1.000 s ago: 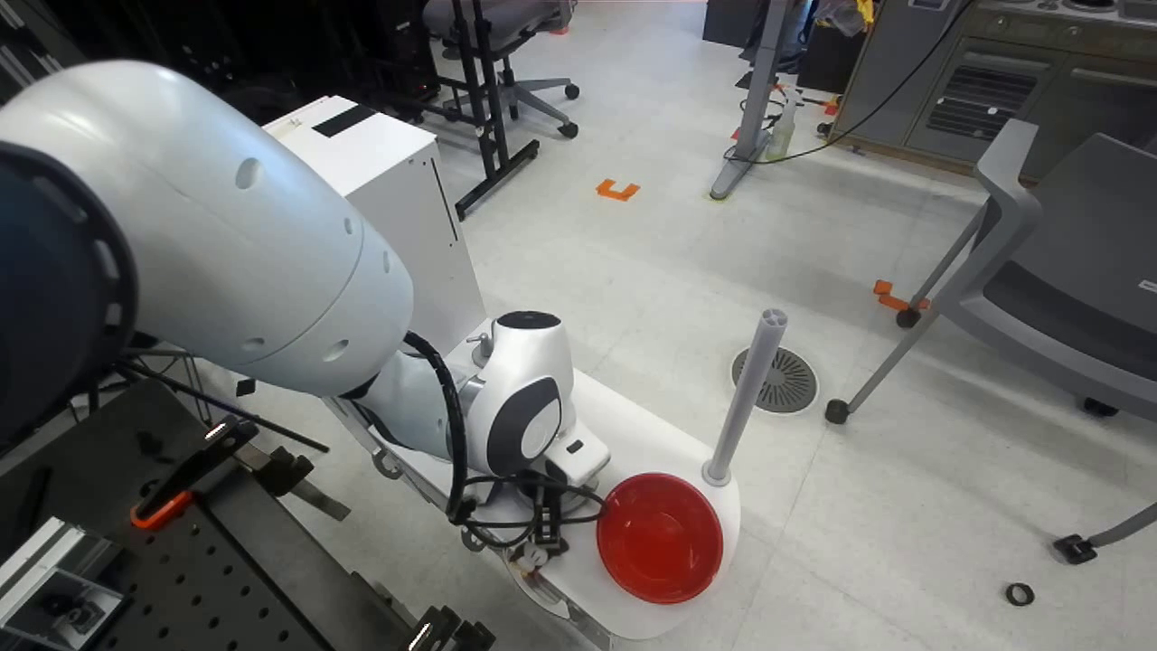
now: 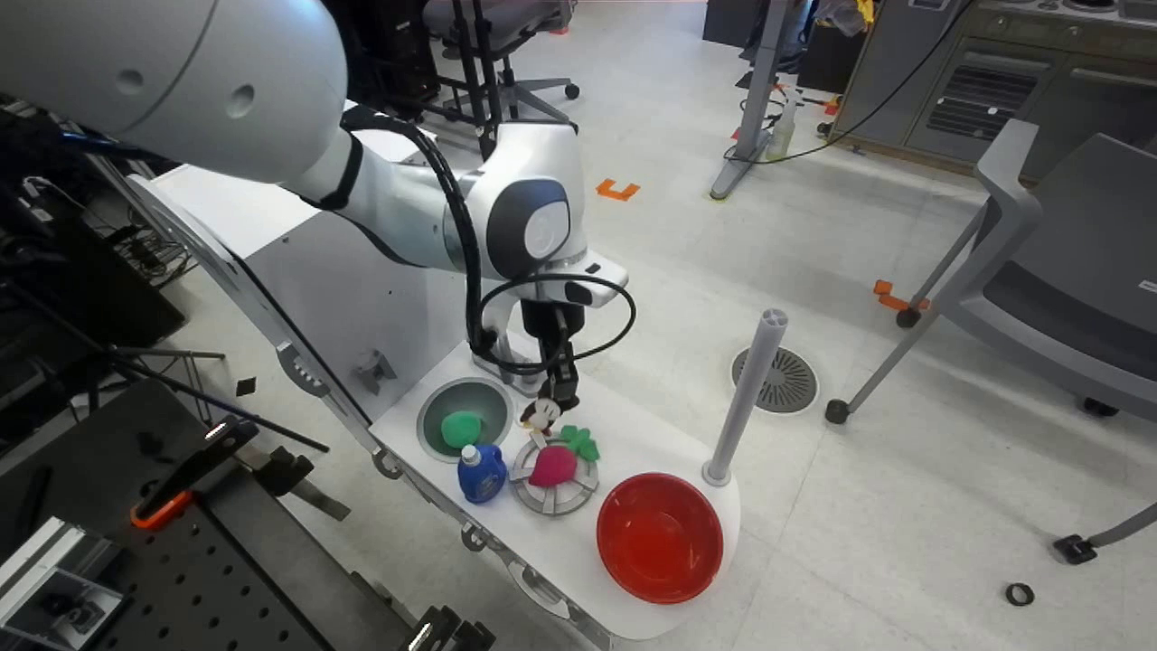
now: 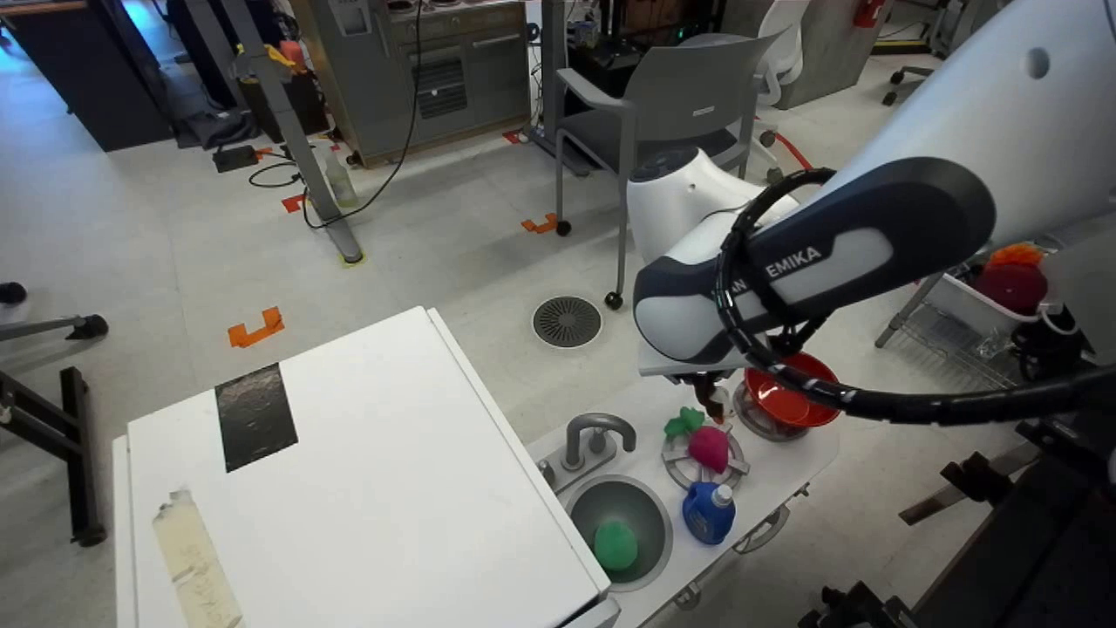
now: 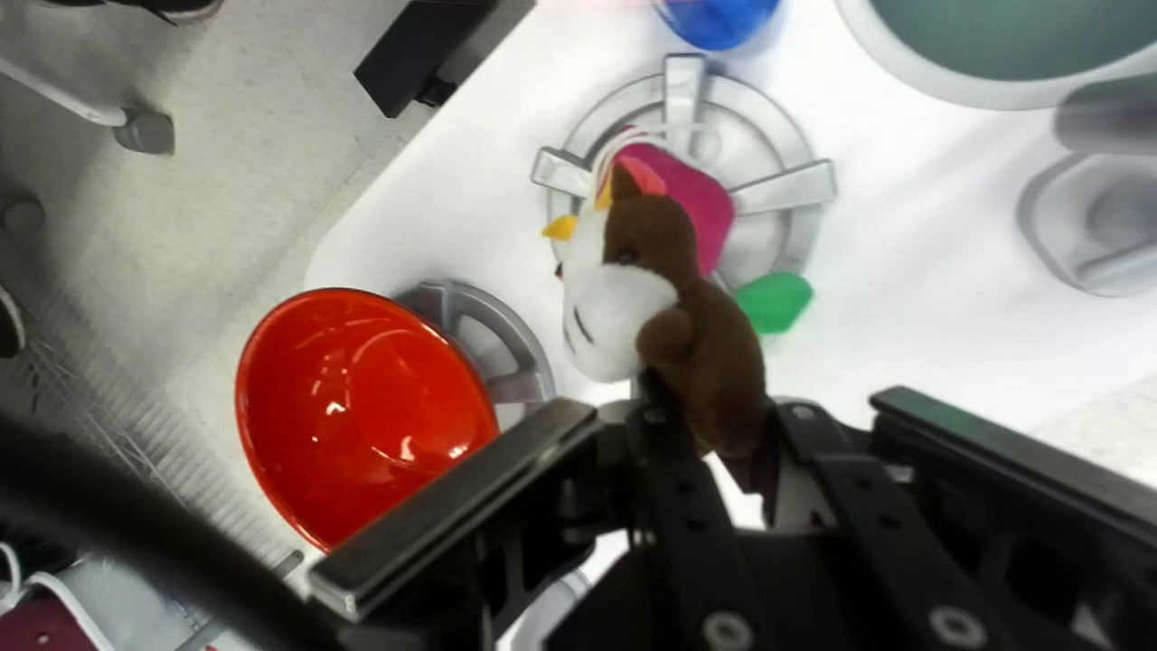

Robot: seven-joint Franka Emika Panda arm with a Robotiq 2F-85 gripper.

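Note:
A small brown and white plush animal (image 4: 651, 293) hangs in my gripper, whose fingers are shut on its brown lower body. In exterior view 1 the plush (image 2: 541, 413) shows beneath the gripper (image 2: 559, 389), on the far side of a burner ring. On that ring rests a magenta toy (image 2: 553, 466) with a green top (image 2: 580, 441). The wrist view has the plush in front of the magenta toy (image 4: 696, 201), covering part of it. In exterior view 2 the arm hides much of the gripper.
A red bowl (image 2: 659, 537) stands at the counter's end. Beside the burner is a blue bottle (image 2: 482, 474). The grey sink (image 2: 425, 423) holds a green item (image 2: 461, 429). A grey post (image 2: 746, 396) rises at the far edge, and a faucet (image 3: 596, 434) stands by the sink.
My arm has moved away from the counter's near edge, beside the bowl, to beyond the burner, carrying the plush. The sink, bottle and magenta toy have come into sight in exterior view 1.

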